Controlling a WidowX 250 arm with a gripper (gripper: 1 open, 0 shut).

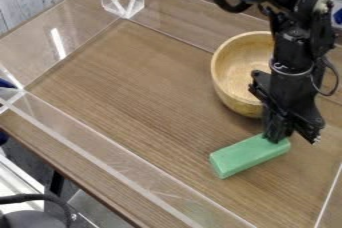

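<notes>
My black gripper (278,129) points down at the right of the camera view, shut, its tips at the upper end of a green block (249,158) lying on the wooden table. I cannot tell whether they touch it. Behind the arm, a tan bowl (237,64) stands, partly hidden by it.
The wooden table (134,92) is bare to the left and middle. A clear plastic piece (122,2) is at the far upper left. Transparent strips run along the table's left and right edges, and a black cable lies at the lower left.
</notes>
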